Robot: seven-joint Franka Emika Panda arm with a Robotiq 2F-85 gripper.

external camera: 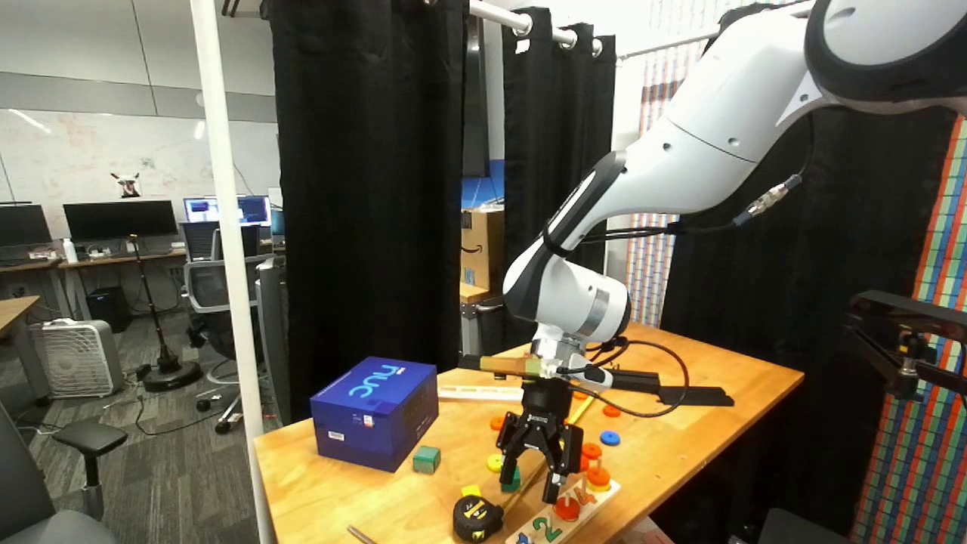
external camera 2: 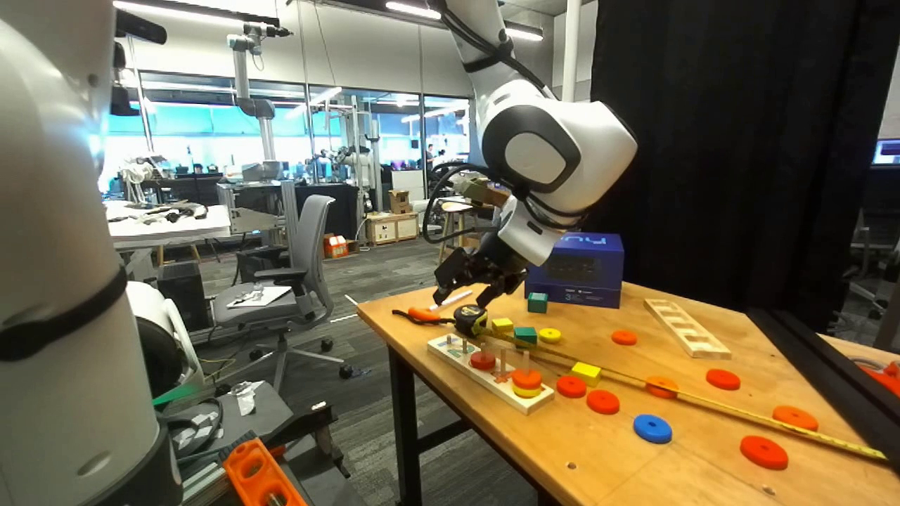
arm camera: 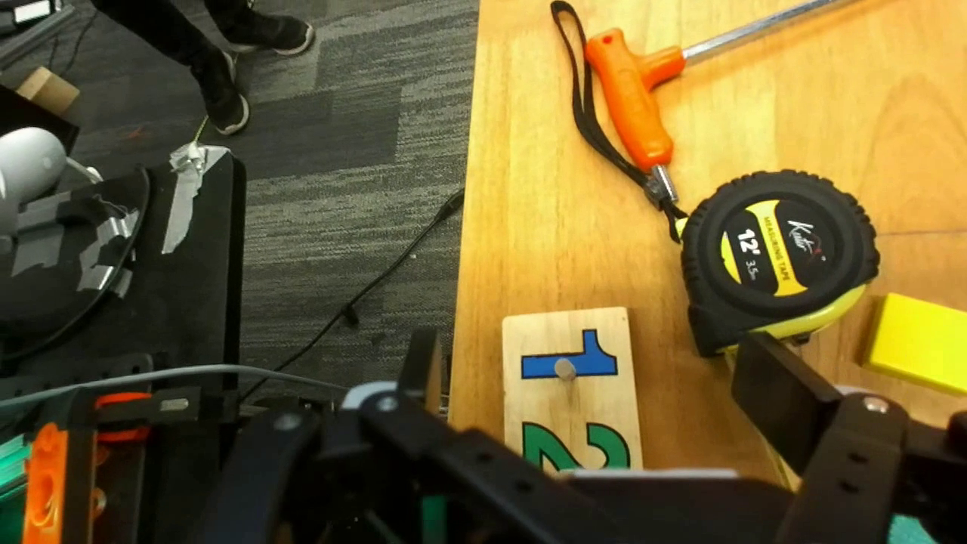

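Observation:
Open and empty, my gripper (external camera: 530, 476) hangs low over the table beside the wooden peg board (external camera 2: 447, 346). In the wrist view the board's end with a blue 1 and a green 2 (arm camera: 571, 390) shows between the two fingers, below them. A black and yellow tape measure (arm camera: 780, 254) lies beyond the right finger, its yellow tape (external camera 2: 725, 405) drawn out across the table. Red, orange and yellow rings (external camera 2: 527, 381) sit on the board's pegs. Loose rings, among them a blue ring (external camera 2: 653, 429), lie around it.
Yellow blocks (external camera 2: 586, 372) and green blocks (external camera 2: 537, 302) stand near the tape. A blue box (external camera: 374, 412) stands at the back, a wooden frame (external camera 2: 688, 327) farther along. An orange-handled tool (arm camera: 634, 104) lies by the table's edge. Bare wood shows between these things.

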